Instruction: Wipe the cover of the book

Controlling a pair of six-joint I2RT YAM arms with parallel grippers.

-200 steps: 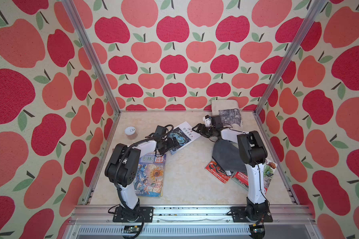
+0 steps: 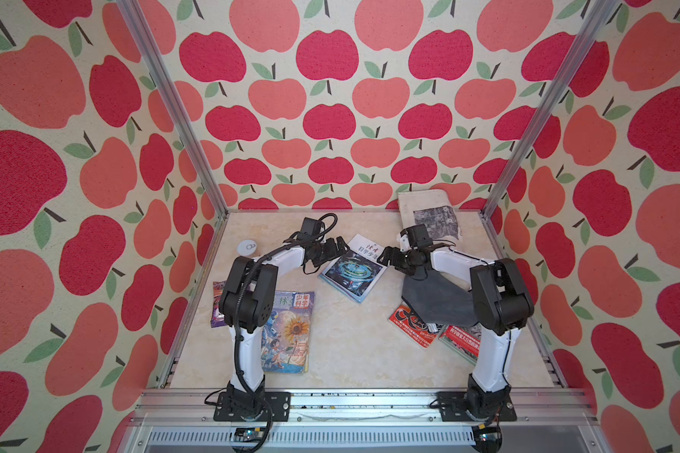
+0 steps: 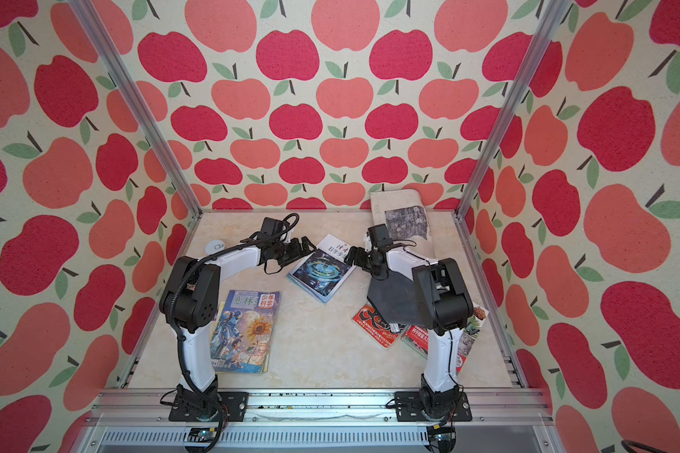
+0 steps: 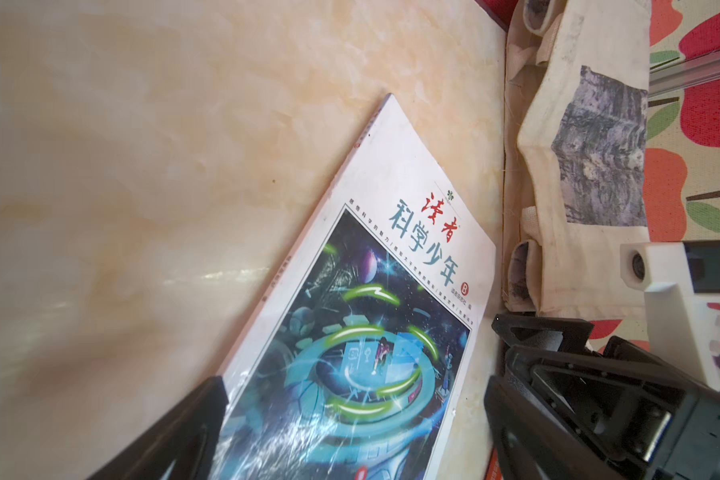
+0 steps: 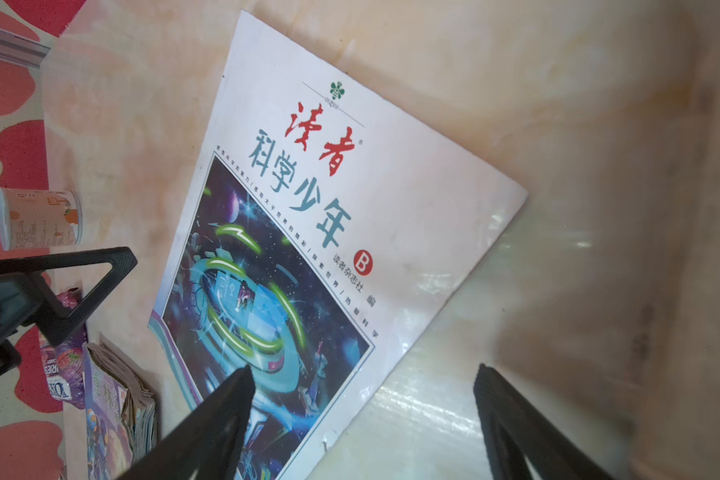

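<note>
The book (image 2: 356, 268) lies face up and skewed on the middle of the table, with a white title band and a dark blue picture on its cover. At its left edge, in the top left view, is my left gripper (image 2: 340, 246), open and with nothing in its grasp. My right gripper (image 2: 387, 257) is on the opposite side, by the book's right edge. Between its parted fingers the right wrist view shows only book and tabletop, some distance beyond. Neither fingertip touches the book. A dark grey cloth (image 2: 438, 300) lies flat under the right arm.
Magazines (image 2: 287, 332) are stacked at the front left, and red-covered ones (image 2: 413, 326) lie partly under the grey cloth. A beige fabric bag (image 2: 423, 202) rests at the back right. A round canister (image 2: 246, 247) stands far left. The front middle is clear.
The book has turned to stand more upright in the top left view and shifted slightly right. My left gripper has moved away from the front; the right has shifted right and forward.
</note>
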